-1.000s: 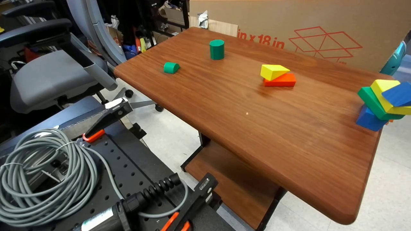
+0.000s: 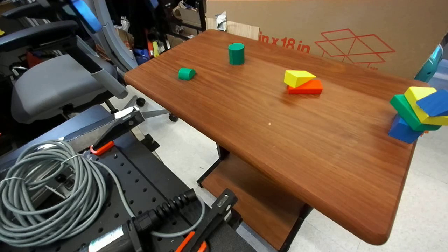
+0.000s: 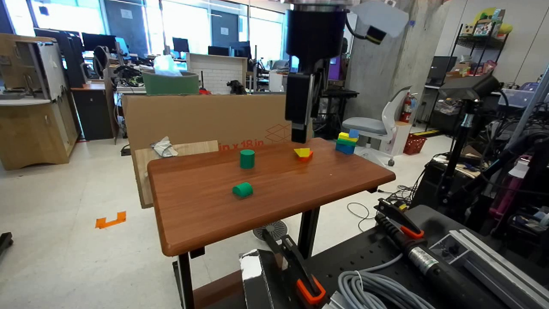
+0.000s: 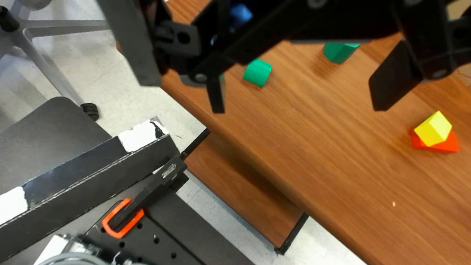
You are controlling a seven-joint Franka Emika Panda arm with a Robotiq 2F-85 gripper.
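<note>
My gripper is open in the wrist view, its two dark fingers wide apart with nothing between them. In exterior view 2 the gripper [image 3: 300, 134] hangs pointing down, high above the table; from this side its finger gap is hidden. A green half-round block [image 2: 186, 74] lies at the table's left. Behind it a green cylinder-like block [image 2: 236, 54] stands upright. A yellow wedge [image 2: 297, 78] rests on a red-orange block [image 2: 308, 88]. At the right edge a stack holds a blue block [image 2: 403, 130], a green block [image 2: 409, 112], a yellow block [image 2: 421, 93] and another blue piece [image 2: 435, 103].
The wooden table [image 2: 252, 113] is clear in its middle and front. A large cardboard sheet [image 2: 357, 25] stands along its back. A black cart [image 2: 147, 184] with coiled grey cable [image 2: 50, 197] and orange-handled clamps [image 2: 103, 147] stands in front; an office chair [image 2: 58, 84] is left.
A dark part with a blue edge now shows at the upper left of exterior view 1, where only the chair showed before. The blocks have not moved.
</note>
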